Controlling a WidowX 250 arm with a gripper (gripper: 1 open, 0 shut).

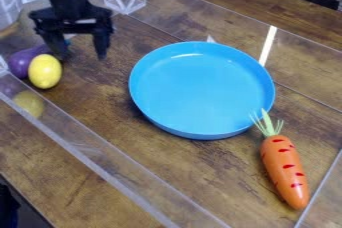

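Observation:
The black gripper [78, 34] hangs at the upper left, blurred, above and slightly right of an eggplant and a lemon, its fingers pointing down and apparently apart. The yellow lemon [44, 71] lies at the left beside the purple eggplant [22, 61], which is partly behind it. A blue plate [202, 89] sits in the middle, and an orange carrot [283, 170] with pale green leaves lies at the lower right.
Clear plastic walls [107, 177] border the wooden surface [147, 162] on several sides. Bare wood lies between the lemon and the plate and in front of the plate.

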